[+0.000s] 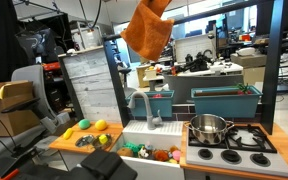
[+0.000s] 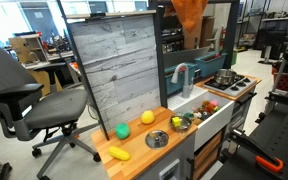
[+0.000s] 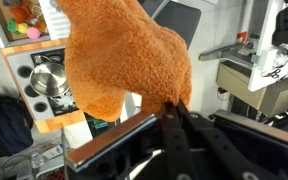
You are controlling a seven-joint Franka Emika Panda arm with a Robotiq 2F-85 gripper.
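An orange cloth (image 3: pixel 129 50) hangs from my gripper, its gathered end running in between the fingertips. The fingers are shut on that end, and the cloth covers much of the wrist view. From the front, the cloth (image 1: pixel 148 32) shows high above the counter, in front of the shelf bar. The side view catches only its lower part (image 2: pixel 191 14) at the top edge. My gripper itself is out of sight in both exterior views.
A steel pot (image 1: pixel 210 128) stands on the left of the stove (image 1: pixel 242 146). The sink with its tap (image 1: pixel 143 108) holds several colourful items. A yellow banana (image 2: pixel 118 153), a green ball (image 2: pixel 122 131) and a yellow ball (image 2: pixel 147 117) lie on the wooden counter (image 2: pixel 144 158).
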